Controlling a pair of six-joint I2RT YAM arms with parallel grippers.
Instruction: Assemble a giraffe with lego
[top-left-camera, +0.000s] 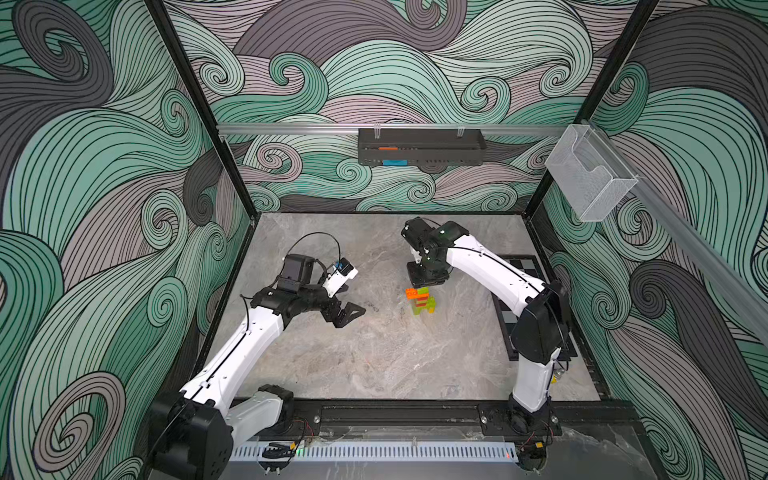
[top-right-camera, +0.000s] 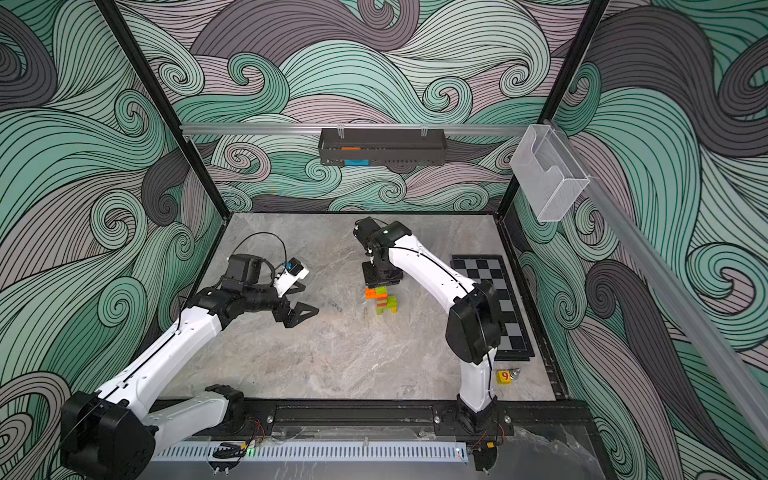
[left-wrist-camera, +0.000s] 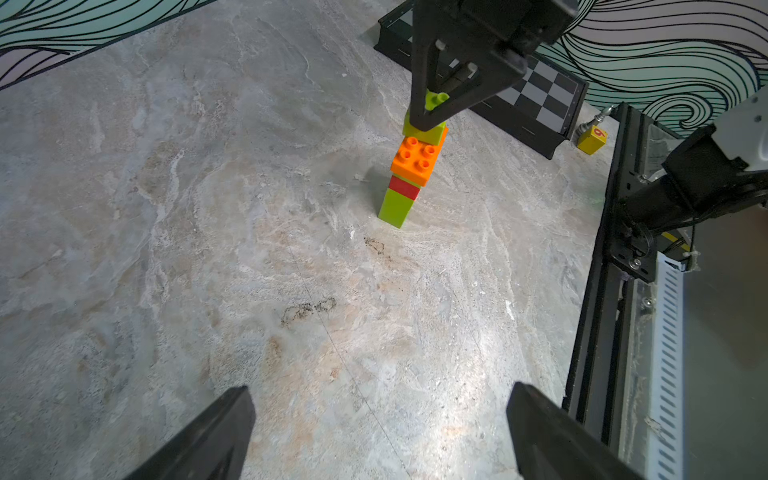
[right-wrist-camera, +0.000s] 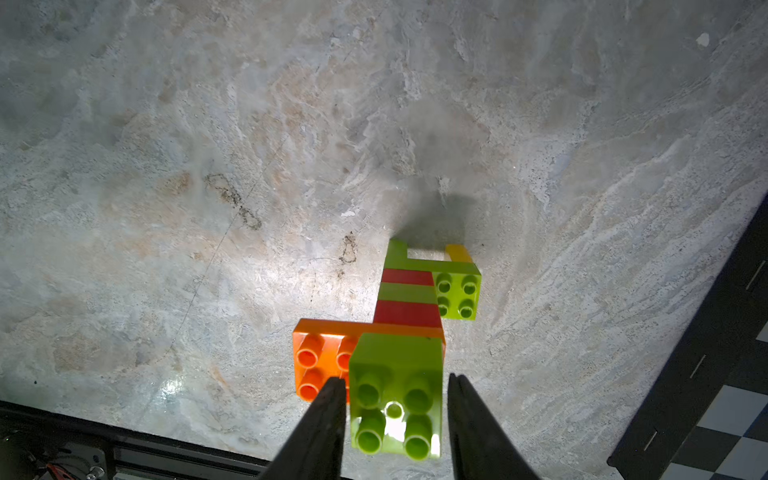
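Observation:
A lego giraffe (top-left-camera: 420, 302) stands on the table: green legs, red and green layers, an orange brick (left-wrist-camera: 414, 161) and a green top brick (right-wrist-camera: 396, 400). My right gripper is over its top, fingers either side of the green brick with small gaps, part open. My left gripper (top-left-camera: 349, 300) stands open to the left, empty, its fingers low in the left wrist view.
A checkered board (top-right-camera: 504, 300) lies at the right side, with a yellow block (top-right-camera: 504, 377) near its front. A dark tray (top-left-camera: 421, 146) hangs on the back rail. The table's left and front are clear.

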